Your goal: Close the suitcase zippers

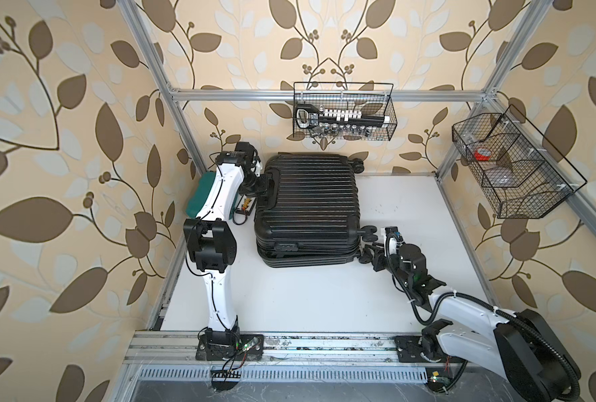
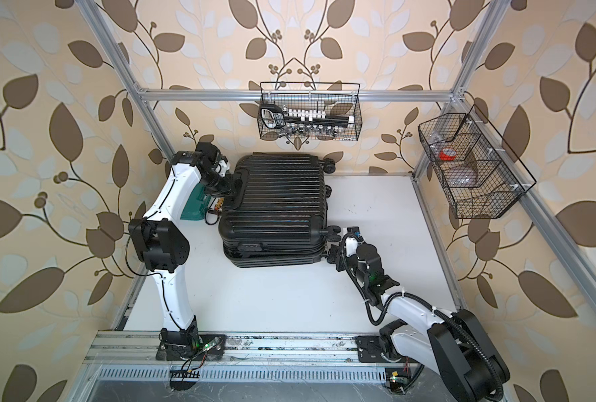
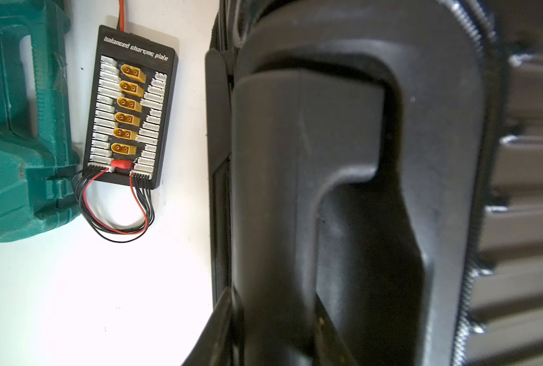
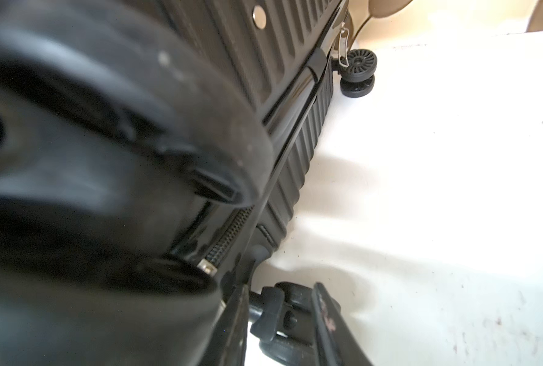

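Observation:
The black ribbed suitcase (image 1: pixel 314 201) lies flat, its wheels facing right and its side handle (image 3: pixel 271 201) facing left. My left gripper is shut on that handle. My right gripper stands part open at the front right corner, its fingertips in front of a lower wheel (image 4: pixel 289 317). Left of these fingers shows a metal zipper slider (image 4: pixel 207 266), with zipper teeth (image 4: pixel 228 235) running up from it. A metal pull tab (image 4: pixel 343 47) hangs near the far wheel. I cannot make out anything held between the right fingers.
The upper wheel (image 4: pixel 137 91) blocks much of the right wrist view. Left of the suitcase lie a green case (image 3: pixel 21 122) and a charging plate (image 3: pixel 131 109) with looped wires. Table space (image 1: pixel 411 201) to the right and in front is clear. Wire baskets hang on the walls.

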